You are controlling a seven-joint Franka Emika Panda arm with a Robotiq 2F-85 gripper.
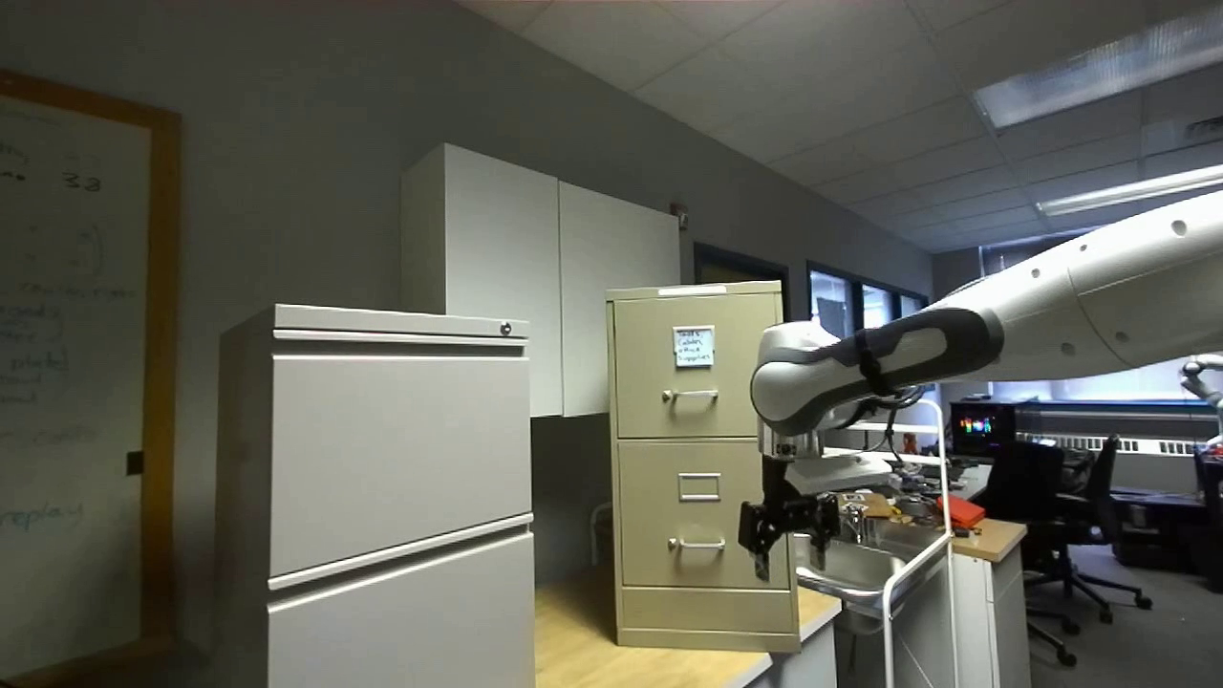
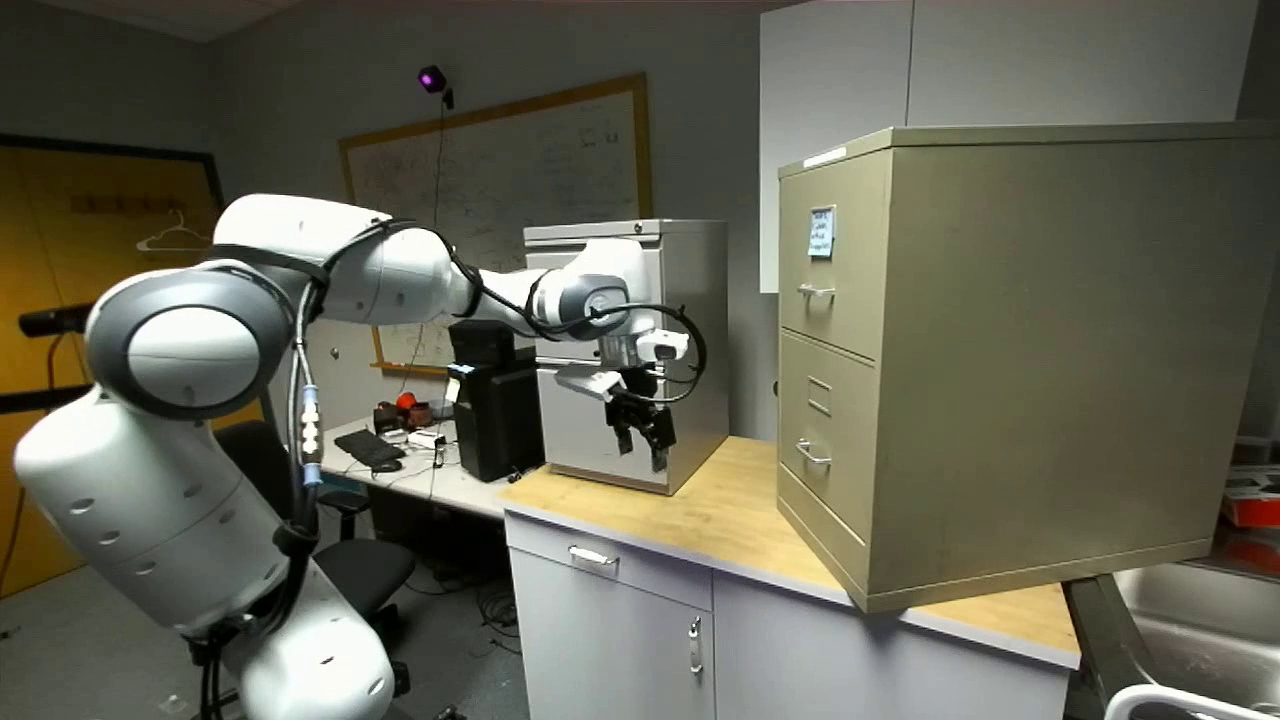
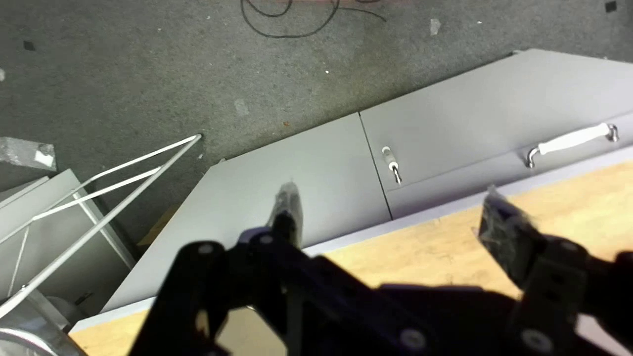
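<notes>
My gripper is open, and between its spread fingers only the counter edge and cabinet front show below. In the second exterior view the gripper (image 2: pixel 643 454) hangs fingers-down above the wooden counter (image 2: pixel 720 498), left of the beige filing cabinet (image 2: pixel 1032 360). The first exterior view has the gripper (image 1: pixel 791 562) in line with the beige cabinet's (image 1: pixel 642 516) lower drawer. That cabinet's two drawers are closed, each with a metal handle. A grey filing cabinet (image 2: pixel 690 348) stands behind my gripper, its drawers closed too.
Below the counter are a drawer with a handle (image 2: pixel 591 557) and doors (image 2: pixel 624 636). A white tubular frame (image 3: pixel 113 207) and a sink (image 1: pixel 848 567) lie beyond the beige cabinet. The counter between the two filing cabinets is bare.
</notes>
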